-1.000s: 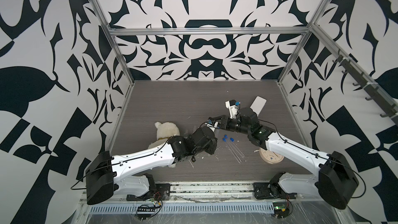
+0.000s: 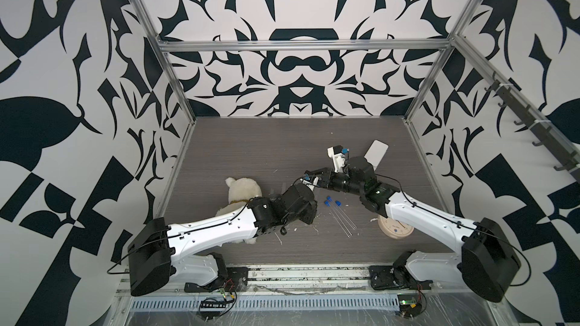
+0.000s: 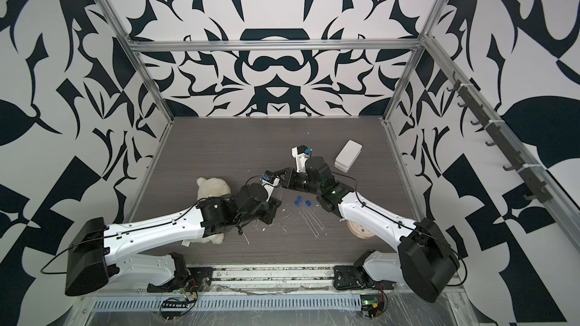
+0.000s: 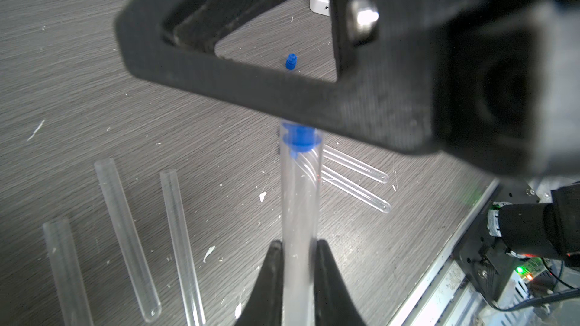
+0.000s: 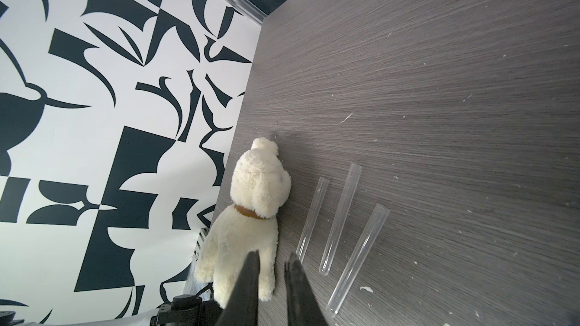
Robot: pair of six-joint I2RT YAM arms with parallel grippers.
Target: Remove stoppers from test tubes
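In the left wrist view my left gripper is shut on a clear test tube [image 4: 300, 205], held upright. A blue stopper [image 4: 300, 136] sits in its mouth, right below a black finger [image 4: 265, 93] of my right gripper, which hides what is above. From the right wrist view, my right gripper shows a gap between its fingers, with nothing visible there. Three stopperless tubes [image 5: 341, 217] lie on the table. Two more tubes [image 2: 343, 220] lie beyond, with blue stoppers [image 2: 337, 203] at their ends. Another blue stopper [image 4: 291, 61] is on the tabletop.
A cream plush toy [image 5: 256, 199] lies left of the stopperless tubes. A white box [image 3: 348, 155] is at the back right, and a round wooden disc [image 2: 395, 227] lies under the right arm. The far part of the table is otherwise clear.
The right arm has barely moved.
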